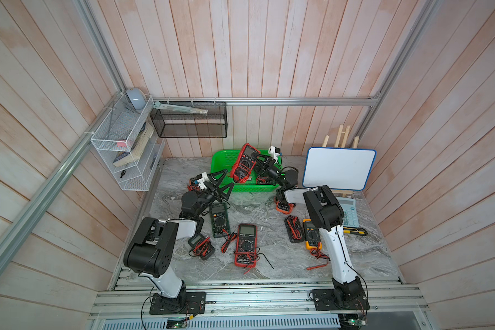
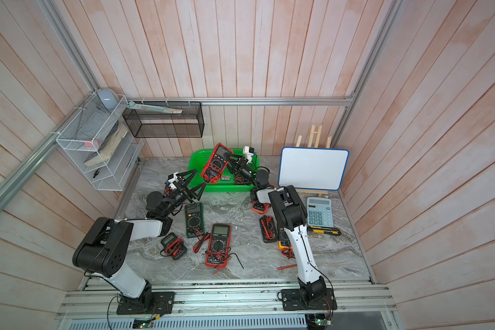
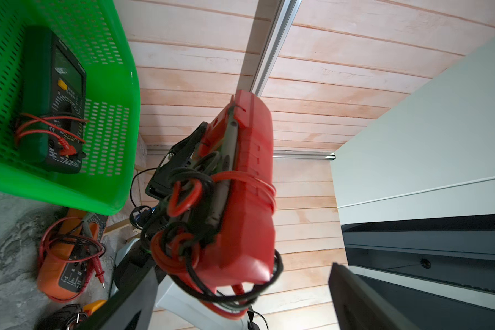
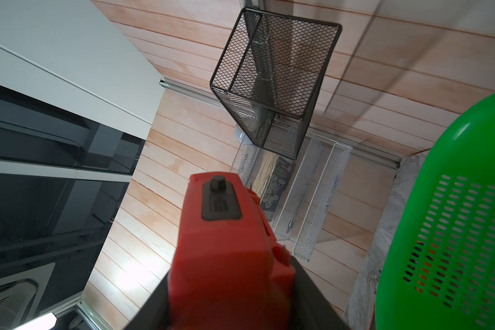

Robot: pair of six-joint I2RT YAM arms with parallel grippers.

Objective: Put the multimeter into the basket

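A red multimeter [image 1: 243, 164] hangs tilted over the green basket [image 1: 221, 162], its leads wrapped round its lower half. My right gripper [image 1: 256, 157] is shut on its upper end; in the right wrist view the red case [image 4: 228, 258] fills the space between the blurred fingers. Left of it, my left gripper [image 1: 225, 183] stands open near the basket's front left corner, apart from the multimeter. The left wrist view shows the back of the red multimeter [image 3: 239, 187] beyond the spread fingers [image 3: 129, 302]. Inside the basket lies a dark green multimeter [image 3: 66, 104].
On the table lie another red multimeter [image 1: 246, 244], a dark green one [image 1: 219, 221], a small one [image 1: 202, 246], a black one [image 1: 294, 228] and a yellow one [image 1: 312, 233]. A whiteboard [image 1: 340, 167] and a calculator [image 2: 319, 211] stand at right. A wire basket [image 1: 189, 129] hangs behind.
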